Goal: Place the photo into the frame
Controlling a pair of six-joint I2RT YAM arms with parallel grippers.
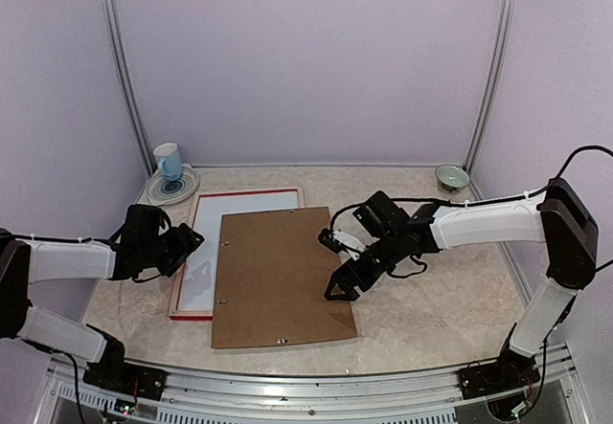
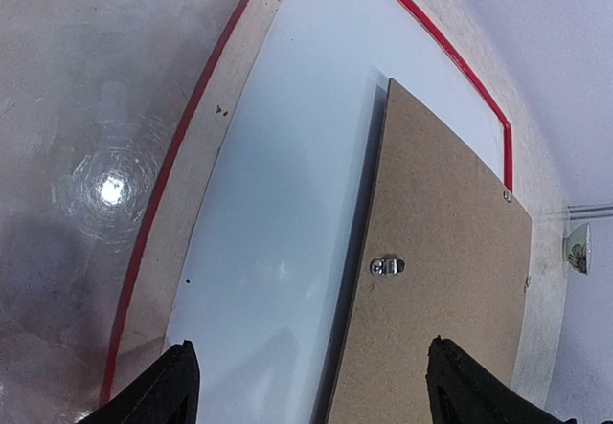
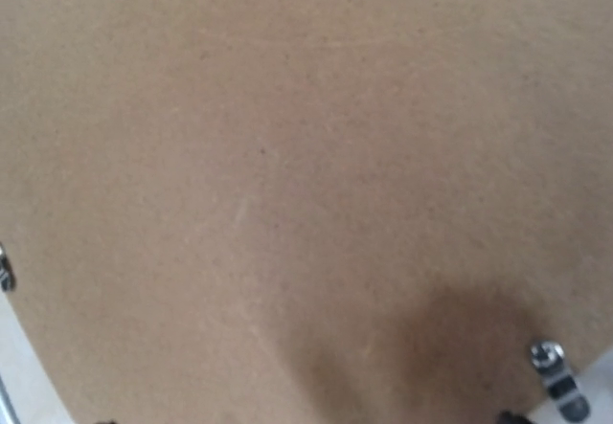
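Observation:
A wooden frame with a red outer edge [image 1: 252, 193] and a white inside [image 1: 199, 277] lies on the left half of the table. Its brown backing board [image 1: 273, 276], fitted with small metal clips, lies askew over it and sticks out past its right and front sides. No separate photo can be made out. My left gripper [image 1: 194, 244] hovers over the frame's left part; its fingers [image 2: 153, 390] are apart and empty. Over the board's right edge is my right gripper [image 1: 337, 269], open, its fingertips [image 3: 512, 417] barely showing at the bottom of the right wrist view.
At the back left, a light blue mug [image 1: 168, 163] stands on a round plate. A green bowl [image 1: 452, 177] sits in the back right corner. The table's right side [image 1: 441, 304] is bare below my right arm.

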